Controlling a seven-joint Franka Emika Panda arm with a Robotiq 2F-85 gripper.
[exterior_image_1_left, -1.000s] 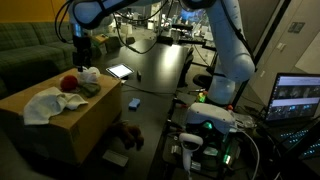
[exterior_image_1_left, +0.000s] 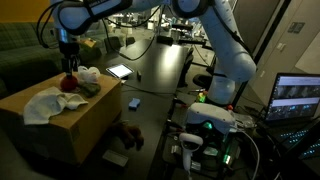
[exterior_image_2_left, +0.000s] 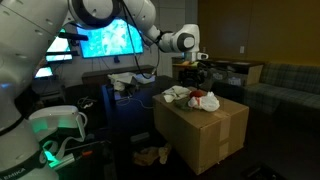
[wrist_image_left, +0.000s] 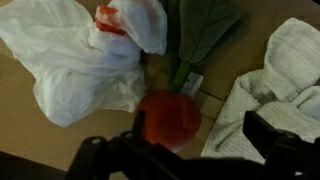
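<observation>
A round red bulb (wrist_image_left: 168, 120) with a green stem and large leaves (wrist_image_left: 208, 25), like a toy radish, lies on a cardboard box (exterior_image_1_left: 95, 125). To one side of it in the wrist view is a white plastic bag (wrist_image_left: 75, 60) with red print. On the other side rests a white towel (wrist_image_left: 285, 85). My gripper is open above the red bulb, its two dark fingers spread either side with nothing held. In exterior view 1 the gripper (exterior_image_1_left: 71, 62) points down just over the bulb; whether it touches is unclear.
The box's near edge drops to a dark floor, where a brown object (exterior_image_1_left: 128, 135) lies. A small blue item (exterior_image_1_left: 134, 103) sits on the dark surface right of the box. A sofa (exterior_image_1_left: 25, 45) stands behind, and a laptop (exterior_image_1_left: 290, 120) is far right.
In exterior view 1 my gripper has moved left and down, from over the plastic bag to over the red bulb. The objects on the box look unmoved.
</observation>
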